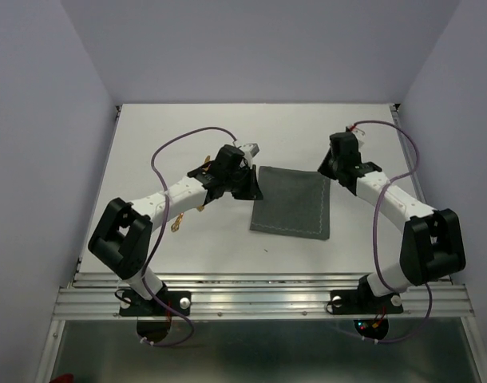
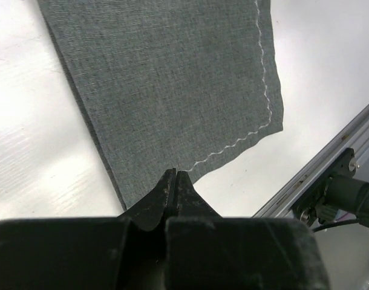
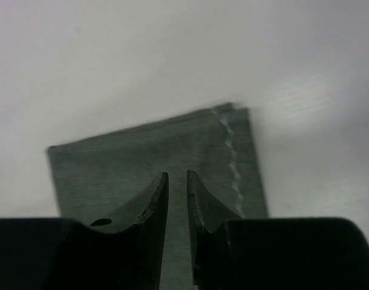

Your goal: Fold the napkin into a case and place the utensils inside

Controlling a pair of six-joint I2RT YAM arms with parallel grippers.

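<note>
The grey napkin lies folded in a near square on the white table, a pale stitched line near its edge. My left gripper is at its left edge, raised above it; in the left wrist view its fingertips are shut, nothing visible between them. My right gripper is over the top right corner; in the blurred right wrist view its fingers stand slightly apart, with only napkin seen below. Orange-gold utensils lie left of the napkin, partly hidden by the left arm.
The white table is clear along the back and right of the napkin. A metal rail runs along the front edge, and grey walls enclose the sides and back.
</note>
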